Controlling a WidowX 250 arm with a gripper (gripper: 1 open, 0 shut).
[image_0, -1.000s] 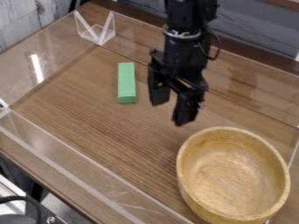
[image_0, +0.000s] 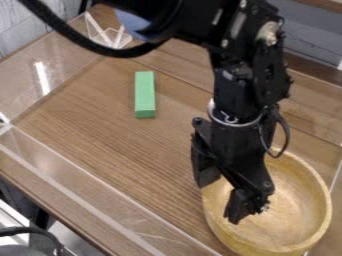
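Note:
The black gripper (image_0: 230, 175) hangs low over a yellow oval bowl (image_0: 294, 225) at the lower right, its fingers angled down at the bowl's left part and inside its outline. It stands open; I cannot make out anything held between the dark fingers. The arm covers the middle and upper right of the view.
A green block (image_0: 144, 95) lies on the wooden surface (image_0: 94, 150) left of the arm. The left and middle of the surface are mostly clear. A raised edge runs along the back right.
The arm has come down and toward the viewer, from the back of the surface to low over the yellow bowl. The bowl and green block stay in place.

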